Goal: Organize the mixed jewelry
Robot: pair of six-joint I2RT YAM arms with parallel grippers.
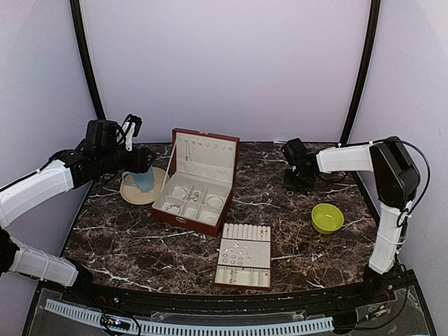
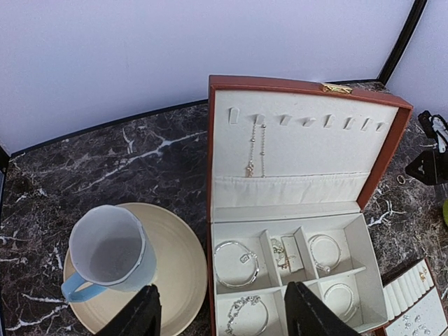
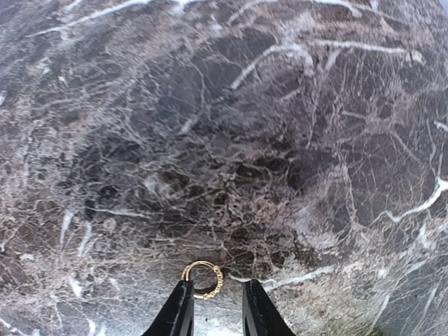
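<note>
On the dark marble table a small gold ring (image 3: pixel 219 281) lies flat, seen in the right wrist view. My right gripper hangs over it, open, with the ring appearing nearer its left fingertip; contact cannot be made out. The open jewelry box (image 1: pixel 181 222) holds bracelets and other pieces in its compartments, and a necklace (image 2: pixel 251 150) hangs inside its lid. In front of the box is a jewelry tray (image 1: pixel 250 250) with rings and small pieces. My left gripper is open and empty above the box's left side.
A light blue mug (image 2: pixel 112 245) stands upright on a beige plate (image 2: pixel 183 283) left of the box. At the right stands a green bowl (image 1: pixel 327 218). Bare marble lies between the box and the right gripper, and at the front left.
</note>
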